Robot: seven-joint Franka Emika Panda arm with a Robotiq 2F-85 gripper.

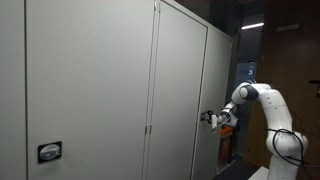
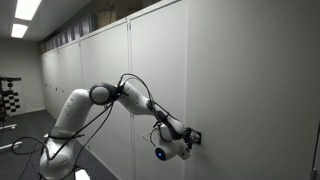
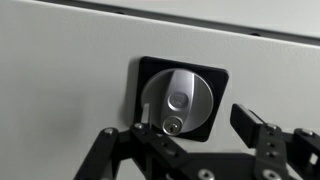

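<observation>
A round silver latch knob (image 3: 178,95) with a raised grip bar and a keyhole sits on a black square plate (image 3: 150,68) on the pale cabinet door. In the wrist view my gripper stands open, its dark fingers (image 3: 244,120) spread toward either side of the latch. Nothing is held between them. Whether a finger touches the plate, I cannot tell. From the second exterior view, the gripper (image 2: 187,138) is close against the cabinet front beside the dark latch plate (image 2: 195,137). It appears small and far off in the first exterior view (image 1: 210,118).
Tall flat cabinet doors (image 1: 95,85) form a long wall, with an upright seam (image 3: 220,27) beside the latch. Another latch (image 1: 49,152) lies on a nearer door. A dark wooden panel (image 1: 290,70) stands behind the arm (image 1: 283,120).
</observation>
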